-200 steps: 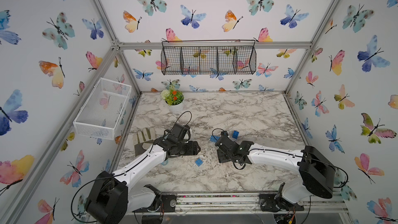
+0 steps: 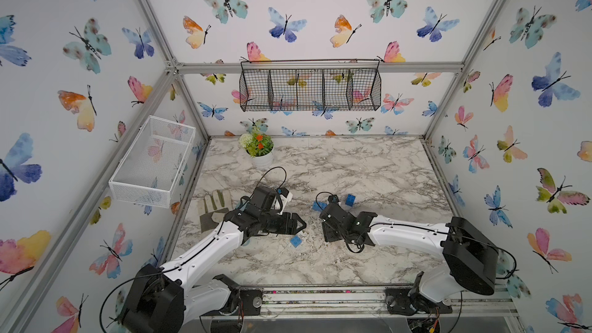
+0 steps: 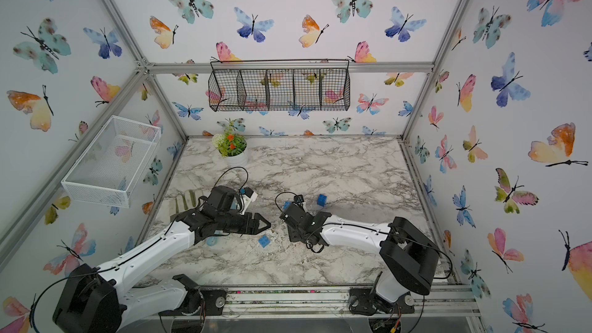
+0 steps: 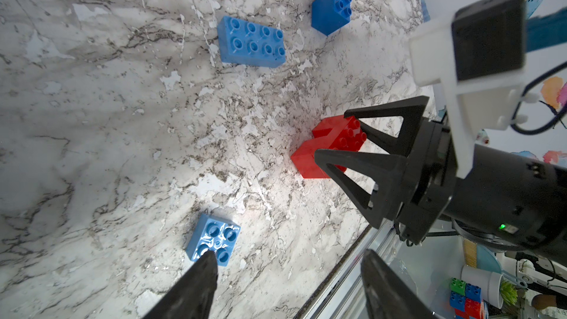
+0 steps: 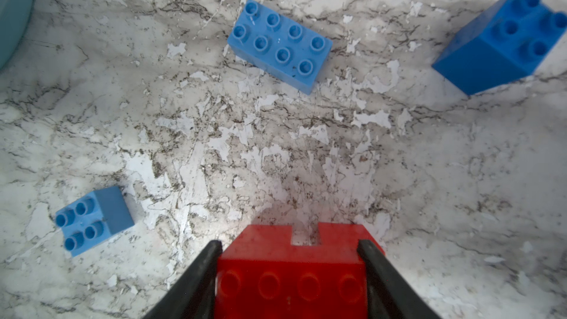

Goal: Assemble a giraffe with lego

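Observation:
My right gripper is shut on a red brick piece (image 5: pixel 289 283), with two prongs and a row of studs visible. In the left wrist view this red piece (image 4: pixel 319 150) is held just over the table; contact cannot be told. Left of it, my left gripper (image 2: pixel 302 223) is open, its fingers (image 4: pixel 189 289) wide apart and empty. A small blue brick (image 4: pixel 213 239) lies close to one left finger. Farther back lie a long blue brick (image 4: pixel 251 42), studs up, and a taller dark blue brick (image 4: pixel 332 10).
A flowerpot (image 2: pixel 261 159) stands at the back left, and grey-green gloves (image 2: pixel 213 203) lie at the left. Part of a teal round object (image 5: pixel 11 11) shows in the right wrist view. The table's back right is clear.
The left gripper has moved slightly right, its fingers now separated more in the top left view. The right arm and the blue bricks look unmoved.

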